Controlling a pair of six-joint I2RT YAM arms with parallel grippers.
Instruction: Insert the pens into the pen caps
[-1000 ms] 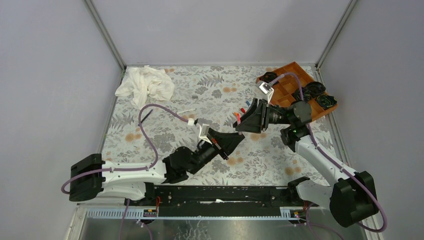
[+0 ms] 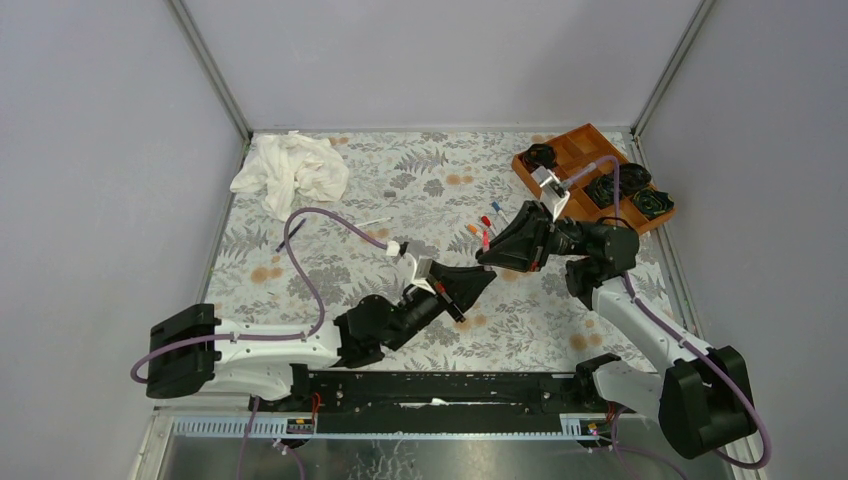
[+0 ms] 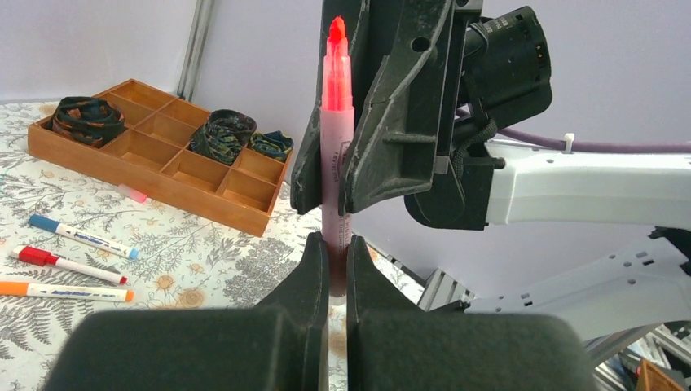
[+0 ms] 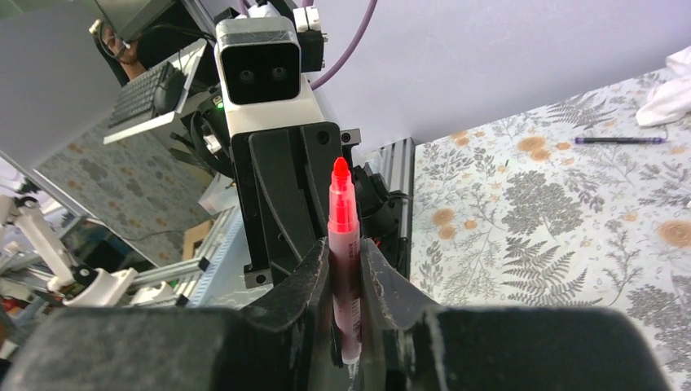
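A pink pen with a translucent red top [image 3: 336, 138] stands upright between my grippers. My left gripper is shut on its lower part. My right gripper [image 2: 484, 250] surrounds its upper part, fingers close on either side; whether they grip it is unclear. On the table lie a blue pen [image 3: 84, 236], a red-capped pen [image 3: 65, 265], an orange pen [image 3: 65, 291] and a small pink piece [image 3: 132, 192]. A dark pen lies at the left.
A wooden compartment box with dark coiled cloths stands at the back right. A white cloth [image 2: 290, 165] lies at the back left. The table's middle front is clear.
Both grippers and the upright pen have moved slightly to the right in the top view. The other objects have not moved.
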